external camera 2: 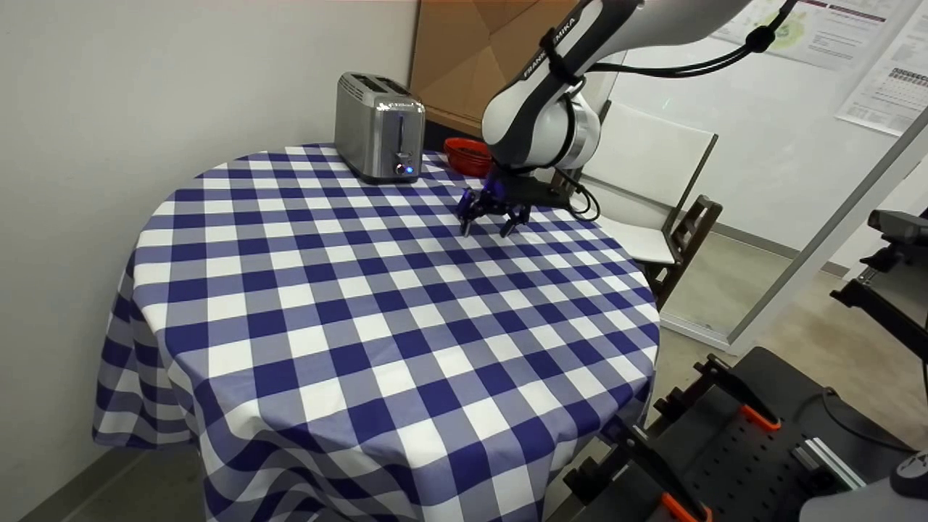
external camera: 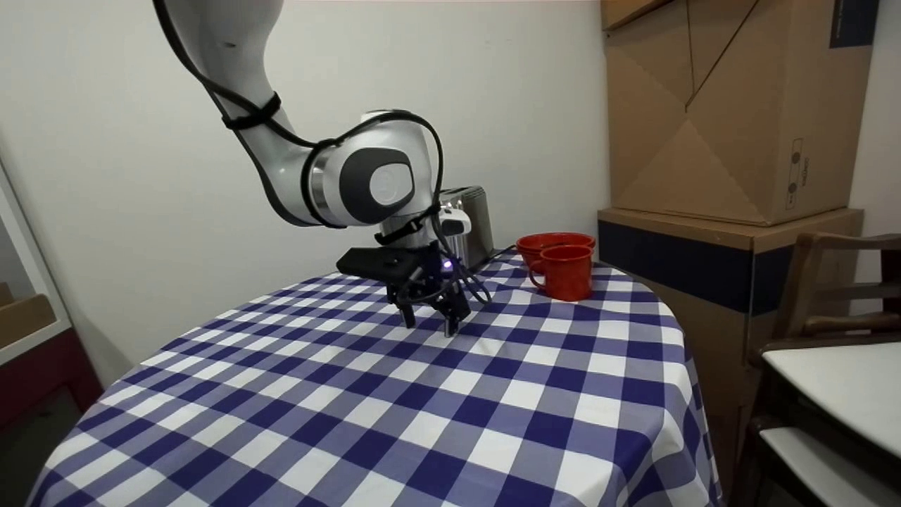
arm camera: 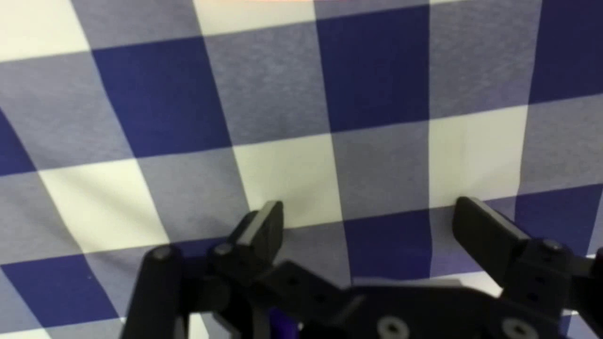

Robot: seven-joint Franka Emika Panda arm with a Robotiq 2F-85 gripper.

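Observation:
My gripper [external camera: 431,325] is low over the checkered tablecloth [external camera: 338,414], its fingers pointing down. In the wrist view the two black fingers [arm camera: 268,229] stand wide apart, with only cloth visible between them, so the gripper is open and empty. Whether the fingertips touch the cloth I cannot tell. A red mug [external camera: 567,273] stands upright to the right of the gripper in exterior view 1, in front of a red bowl [external camera: 528,242]. The arm hides the mug in exterior view 2, where part of the bowl [external camera 2: 467,156] shows.
A silver toaster [external camera 2: 380,127] with a lit blue light stands at the table's back, partly hidden behind my arm in exterior view 1. Cardboard boxes [external camera: 692,110] are stacked beyond the table. The table's front and middle are bare cloth.

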